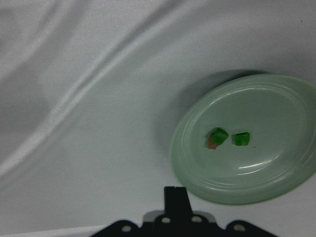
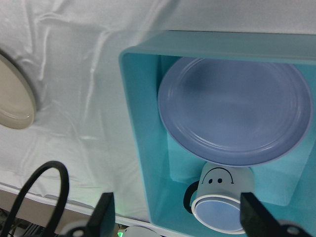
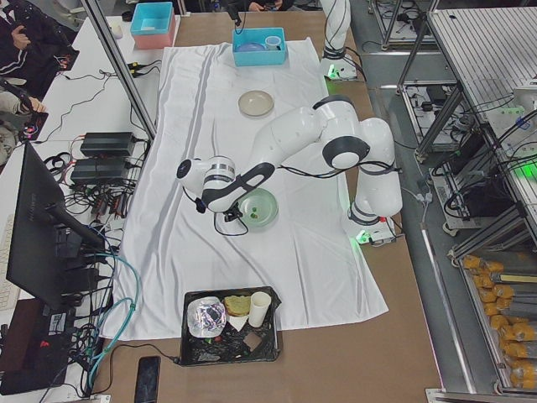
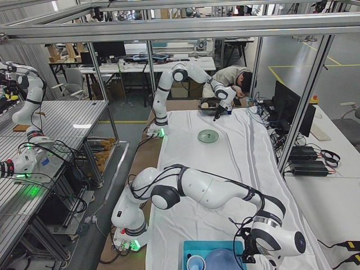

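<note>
A green plate [image 1: 276,118] holds two green pieces [image 1: 242,138] and a small brown piece [image 1: 212,145]. My left gripper hangs beside and above its rim, fingers together with nothing visible between them. At the other end, my right gripper stands open over the blue bin [image 2: 140,123], which holds a lavender plate [image 2: 232,108] and a smiley mug [image 2: 219,180].
A beige plate [image 2: 12,94] lies on the white cloth beside the bin. A black tray [image 3: 231,357] with foil, bread and a white cup sits at the near end of the cloth.
</note>
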